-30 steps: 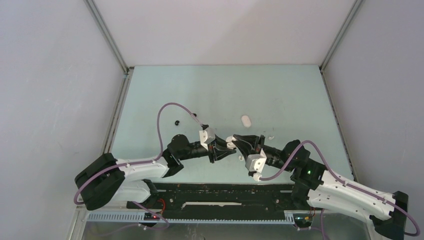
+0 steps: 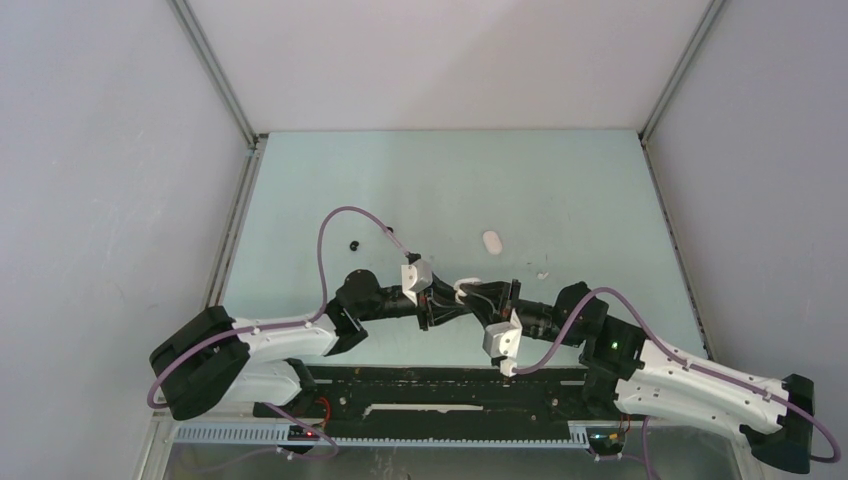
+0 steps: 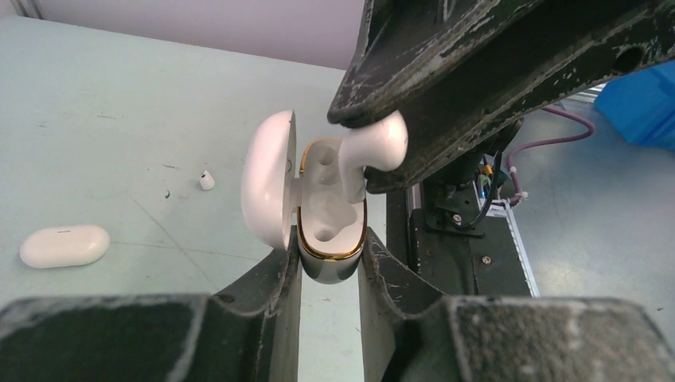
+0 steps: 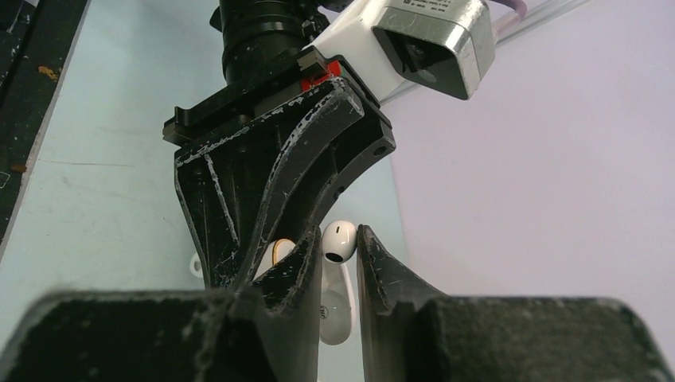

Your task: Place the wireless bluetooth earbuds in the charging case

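Note:
My left gripper (image 2: pixel 440 300) is shut on the open charging case (image 3: pixel 330 215), gold-rimmed, its white lid (image 3: pixel 265 179) standing up at the left in the left wrist view. My right gripper is shut on a white earbud (image 4: pixel 339 237). In the left wrist view that earbud (image 3: pixel 374 147) is held above the case's right part, stem pointing down at the cavities. The cavities visible in the case look empty, though the earbud partly hides them. In the top view both grippers meet near the front middle.
A white oblong piece (image 3: pixel 64 246) and a small white piece (image 3: pixel 206 180) lie on the pale table (image 2: pixel 400 170). Small black objects (image 2: pixel 354 246) lie at the left. The back of the table is clear.
Since about a second ago the right gripper has moved slightly forward, toward the table's front edge, and the left has shifted slightly right.

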